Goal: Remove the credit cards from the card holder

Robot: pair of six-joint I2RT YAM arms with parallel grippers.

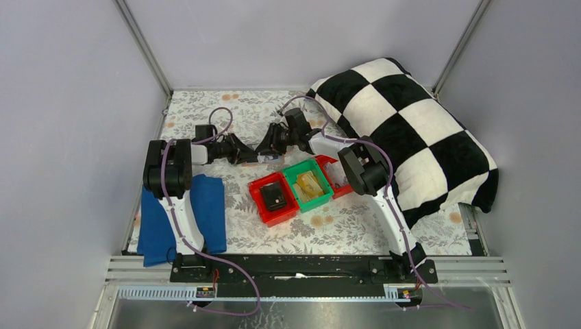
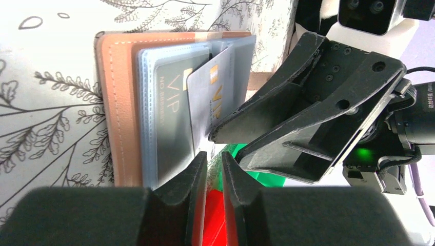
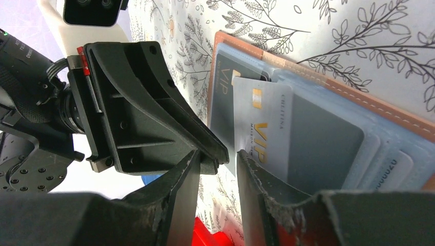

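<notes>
The tan card holder (image 1: 273,160) lies open on the patterned table under both grippers. Clear sleeves hold grey VIP cards, and a white VIP card (image 2: 209,87) sits slanted, partly out of its sleeve. That white card (image 3: 262,125) also shows in the right wrist view. My left gripper (image 1: 246,156) comes from the left, its fingers a narrow gap apart, near the card's lower edge. From the right, my right gripper is part open, close to the left one's tips. Neither has anything clearly between its fingers; whether a fingertip touches the card is hard to tell.
In front stand a red bin (image 1: 279,218) with a dark item, a green bin (image 1: 325,199) with yellow packets, and another red bin (image 1: 340,192). A blue cloth (image 1: 209,212) covers the front left. A checkered pillow (image 1: 411,130) fills the right side.
</notes>
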